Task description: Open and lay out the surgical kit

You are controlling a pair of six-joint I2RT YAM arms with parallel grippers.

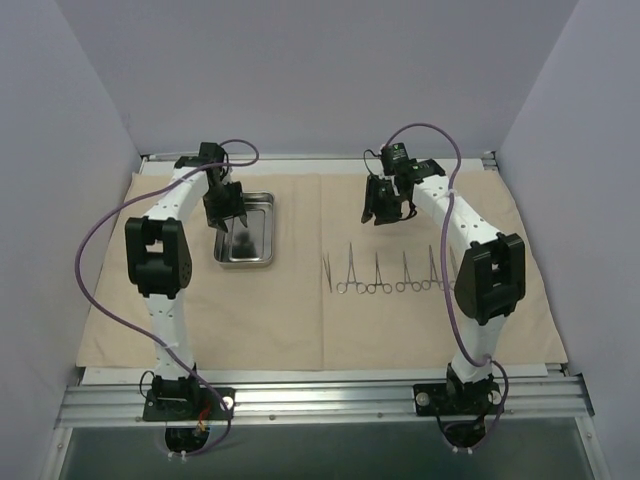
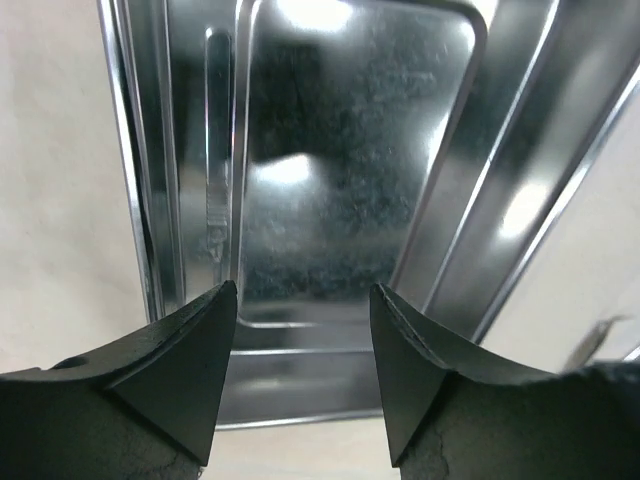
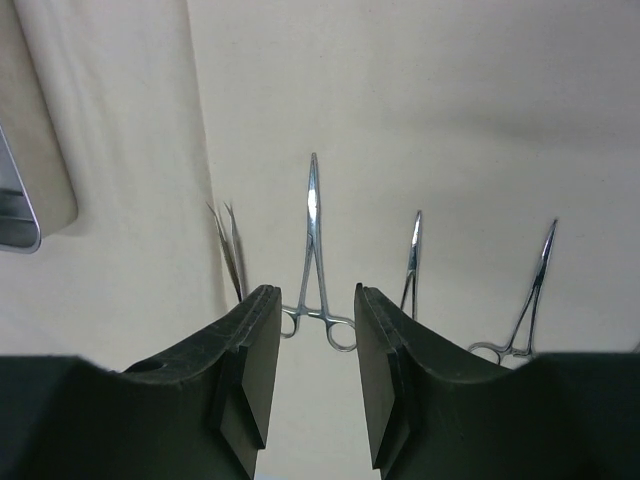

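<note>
The steel tray (image 1: pixel 258 264) stands on the left half of the cloth. Inside it, along its left side, lies a slim scalpel-like handle (image 2: pixel 217 130). Over the tray hangs my left gripper, open with nothing between its fingers. Tweezers (image 1: pixel 327 273) and several ringed instruments lie in a row right of the cloth's middle crease; among them are a long clamp (image 3: pixel 313 235) and two shorter ones (image 3: pixel 413 265). Above and behind that row, my right gripper is part open and empty.
A beige cloth (image 1: pixel 250 325) covers most of the table. Its front half and its far right area are bare. Looping cables (image 1: pixel 110 215) trail from both arms. Grey walls (image 1: pixel 560 130) enclose the sides and back.
</note>
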